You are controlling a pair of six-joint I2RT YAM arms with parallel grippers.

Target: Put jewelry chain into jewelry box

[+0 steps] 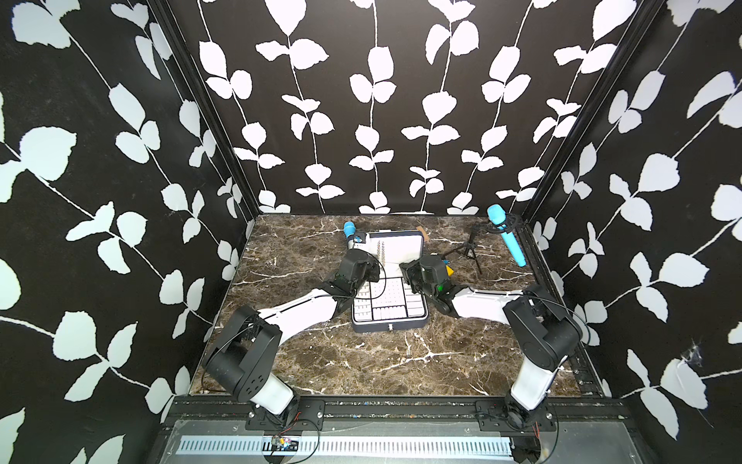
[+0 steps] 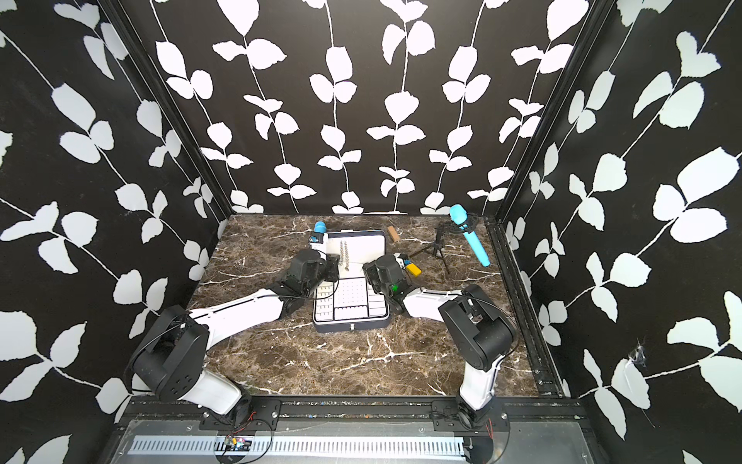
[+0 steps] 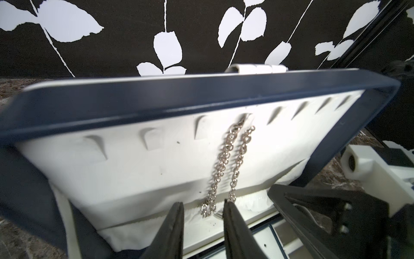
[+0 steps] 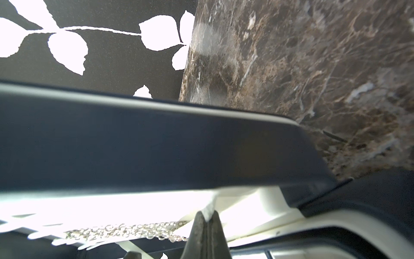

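Observation:
The jewelry box (image 1: pixel 390 326) stands open mid-table, its white-lined lid raised at the back. A silver chain (image 3: pixel 222 161) hangs in two strands from a lid hook (image 3: pixel 249 115), its lower ends by the white pocket (image 3: pixel 142 235) at the lid's foot. My left gripper is part open in front of those ends; nothing is clearly gripped between its fingers. At the pocket's right end, my right gripper is shut, with a peak of white pocket fabric (image 4: pixel 209 210) pinched at its tips. In the right wrist view the chain (image 4: pixel 125 231) lies left of these fingers.
Trays (image 1: pixel 388 309) fill the box's base. Behind the box lies a brown block (image 2: pixel 392 233); a yellow item (image 2: pixel 412 268) sits by the right gripper. A black tripod (image 2: pixel 437 246) and blue microphone (image 2: pixel 475 243) stand at right. The front of the table is clear.

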